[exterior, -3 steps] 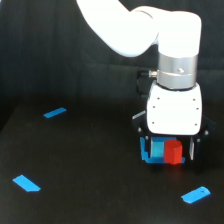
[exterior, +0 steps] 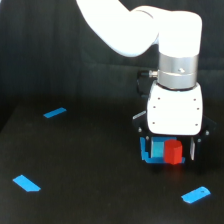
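A red block [exterior: 173, 152] sits low in front of the white robot hand at the right of the camera view. A lighter blue block [exterior: 157, 149] is directly at its left, apparently touching it. Darker blue material [exterior: 146, 154] shows around the left and lower edges of the two blocks. My gripper [exterior: 170, 144] is right above or behind these blocks, pointing down. Its fingers are dark against the black background and mostly hidden, so whether they grip anything does not show.
Blue strips lie flat on the black table: one at the back left [exterior: 55, 112], one at the front left [exterior: 26, 183] and one at the front right [exterior: 196, 195]. The left and middle of the table are clear.
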